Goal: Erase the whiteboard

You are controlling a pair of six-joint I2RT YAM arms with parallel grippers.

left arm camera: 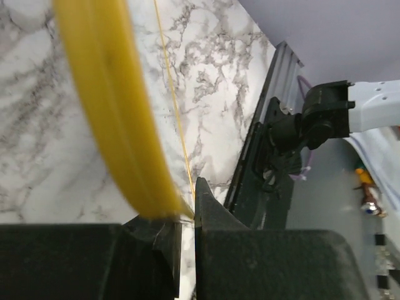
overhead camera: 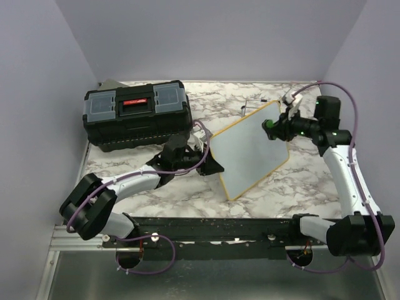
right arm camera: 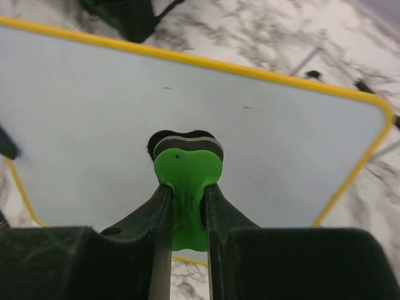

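The whiteboard [overhead camera: 240, 153], white with a yellow frame, lies slanted between my arms. My left gripper [overhead camera: 215, 165] is shut on its yellow edge [left arm camera: 119, 112] at the left side. Over the board's upper right part, my right gripper [overhead camera: 282, 128] grips a green eraser [right arm camera: 187, 172] with a dark felt face. The felt faces the board; whether it touches is hard to tell. Two tiny dark specks show on the white surface in the right wrist view, and no larger writing is visible there.
A black toolbox [overhead camera: 137, 115] stands at the back left on the marbled table [overhead camera: 215, 94]. Thin dark-and-silver rods [overhead camera: 250, 105] lie just behind the board. The table's front edge has a dark rail [overhead camera: 219, 226]. Free room lies at the back middle.
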